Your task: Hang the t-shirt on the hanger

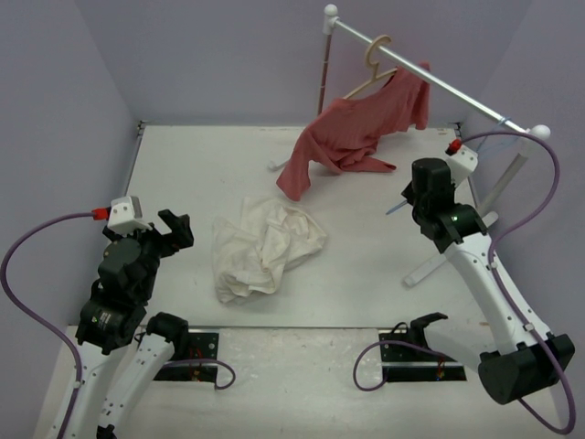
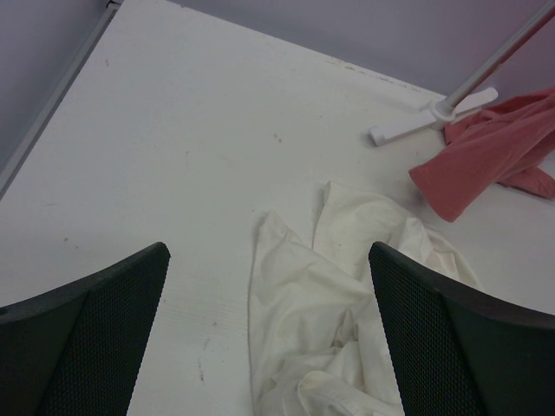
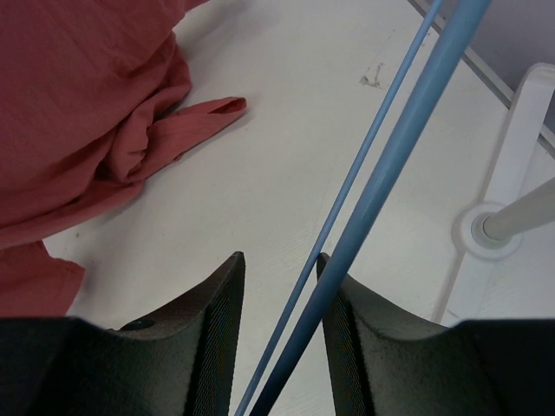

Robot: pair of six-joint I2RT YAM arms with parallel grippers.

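A cream t-shirt [image 1: 265,247] lies crumpled on the left-middle of the table, its near part bunched up. Beside it on the left, my left gripper [image 1: 174,233] stands open and empty; in the left wrist view the shirt [image 2: 303,303] spreads below the wide-apart fingers. A blue hanger [image 3: 373,191] crosses the right wrist view steeply, running down between the fingers of my right gripper. These fingertips stand some way apart, and whether they clamp the hanger deeper down cannot be told. From above, one end of the hanger [image 1: 397,208] sticks out left of that gripper.
A white rail [image 1: 439,78] runs across the back right on posts. From it hangs a red garment [image 1: 366,123] on a wooden hanger [image 1: 373,78], its lower part draped onto the table. The rack's foot [image 1: 425,270] stands at the right. Bare table separates shirt and right arm.
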